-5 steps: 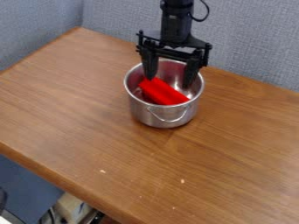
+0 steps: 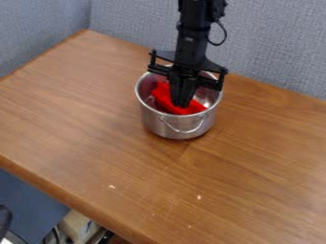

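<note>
A silver metal pot (image 2: 169, 127) with a wire handle stands on the wooden table. Inside it lies a red object (image 2: 192, 109). My black gripper (image 2: 181, 100) reaches down into the pot from above, over the red object, with its fingers drawn close together; whether anything is between the tips is hard to see.
The bare wooden table (image 2: 90, 133) is clear left, right and in front of the pot. Grey padded walls rise at the back and left. Cables show below the lower-left table edge.
My gripper has come down into the pot onto the red object, and its fingers have moved from spread apart to close together.
</note>
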